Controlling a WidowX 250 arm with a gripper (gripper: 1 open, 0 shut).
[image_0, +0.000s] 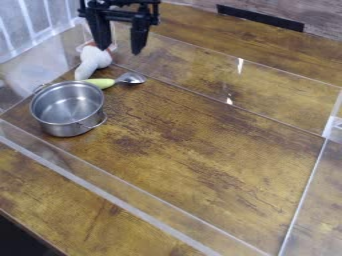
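Note:
My black gripper (118, 36) hangs at the top left, over the back of the clear-walled work area, open and clear of the objects below it. Under it lie a white plush-like object (94, 62), a pale yellow-green item (100, 84) and a metal spoon or ladle head (130, 78). A steel pot (68, 110) with side handles stands at the left, in front of them. The gripper's fingertips are dark and hard to make out.
The wooden table (214, 160) is bare across the middle and right. Transparent walls (326, 160) border the area on the sides and front. A dark slot sits at the back right.

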